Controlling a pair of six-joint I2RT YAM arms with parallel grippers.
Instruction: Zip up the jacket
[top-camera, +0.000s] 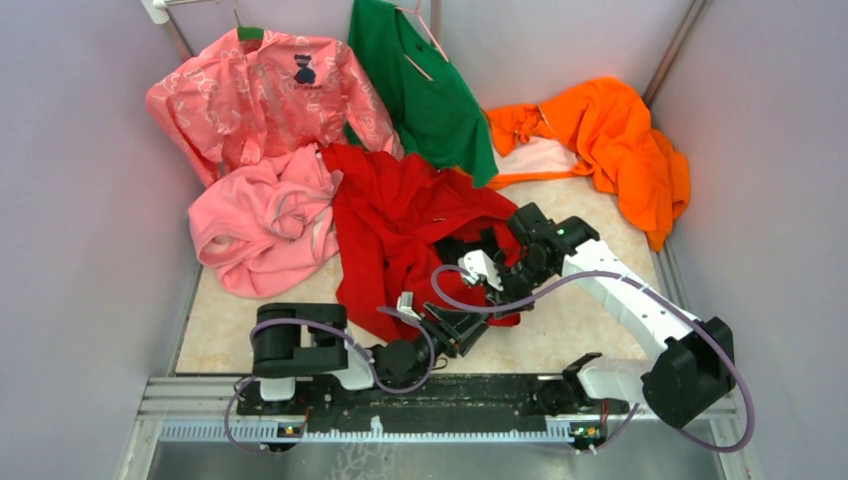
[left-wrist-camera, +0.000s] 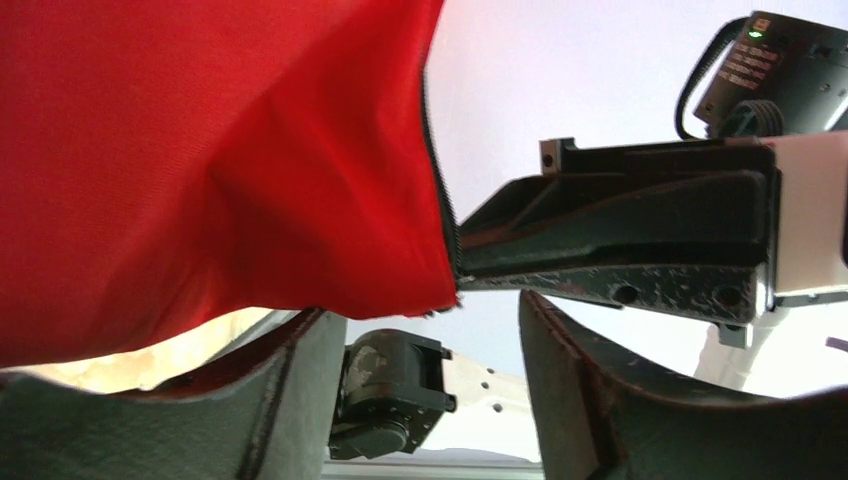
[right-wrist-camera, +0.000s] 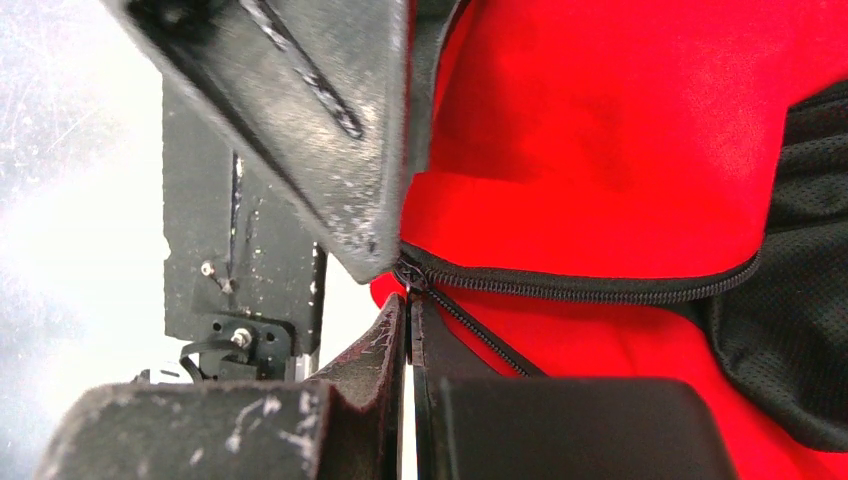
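Observation:
A red jacket (top-camera: 380, 210) with a black mesh lining lies in the middle of the table. In the right wrist view my right gripper is shut at the junction of its black zipper (right-wrist-camera: 590, 290), the slider just at the fingertips. My left gripper (top-camera: 465, 340) is at the front, just below the right one. In the left wrist view it (left-wrist-camera: 430, 330) stands open, its fingers either side of the red fabric's lower corner with dark zipper edge, the fabric slightly beyond them.
A pink fleece (top-camera: 260, 230) lies left, an orange garment (top-camera: 620, 150) back right. A pink jacket (top-camera: 260, 100) and green top (top-camera: 410, 100) hang at the back. Bare table (top-camera: 590, 330) shows at front right.

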